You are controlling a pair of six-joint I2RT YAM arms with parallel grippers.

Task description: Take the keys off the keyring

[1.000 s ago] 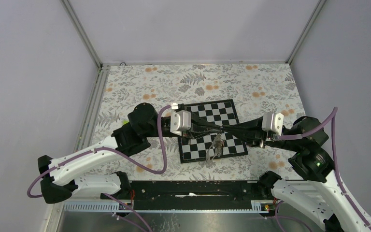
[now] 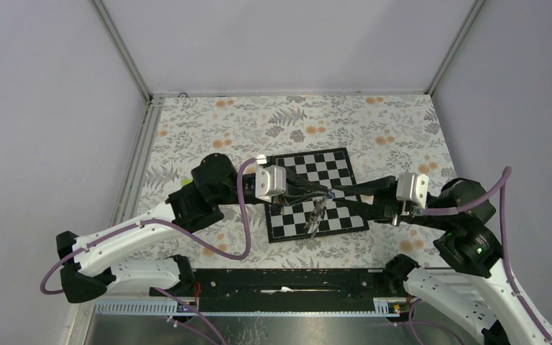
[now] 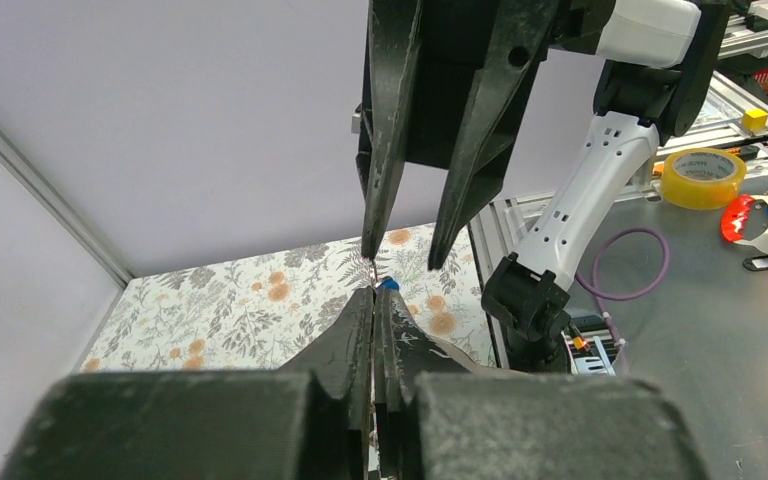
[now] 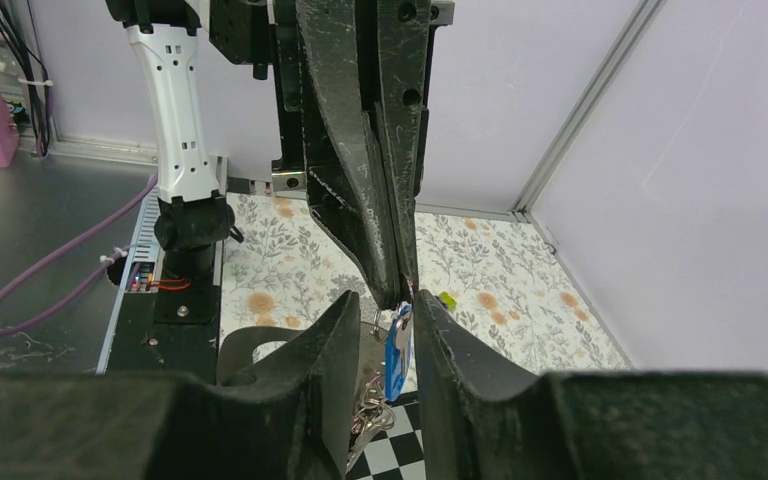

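Observation:
My left gripper (image 2: pixel 327 192) is shut, with a thin metal wire (image 3: pixel 374 268), apparently the keyring, showing at its fingertips. From these tips hangs a blue tag or key head (image 4: pixel 397 360), with the metal bunch of keys (image 4: pixel 368 420) below. In the top view the hanging bunch (image 2: pixel 317 218) is over the chessboard. Facing it, my right gripper (image 2: pixel 335 194) stands part open, its fingertips on either side of the blue piece and apart from each other. The right fingers (image 3: pixel 385 180) look empty in the left wrist view. How the keys sit on the ring is hidden.
A chessboard (image 2: pixel 303 232) lies beneath on a floral cloth (image 2: pixel 223 129). Beyond the workspace are yellow tape (image 3: pixel 702 180) and small loose items. A small yellow-green object (image 4: pixel 447 300) lies on the cloth. Both arms meet closely above the board.
My right gripper's fingers have spread, and its arm has shifted slightly right and forward. A blue piece now shows between the gripper tips. The hanging bunch has swung a little; the left arm is nearly still.

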